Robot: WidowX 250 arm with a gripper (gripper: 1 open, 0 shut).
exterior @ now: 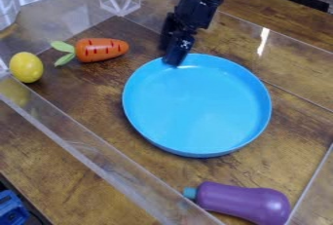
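Note:
A large blue plate (196,107) lies in the middle of the wooden floor. My black gripper (176,52) is down at the plate's back-left rim, under the dark arm; the fingers are dark and hard to make out, and I see nothing clearly held. An orange toy carrot (99,50) with green leaves lies left of the gripper. A yellow lemon (26,67) sits at the far left. A purple toy eggplant (243,203) lies at the front right, apart from the plate.
Clear plastic walls (78,141) border the area at left and right. Bare wood shows left of the plate and to its back right. A blue object (11,209) shows at the bottom-left corner.

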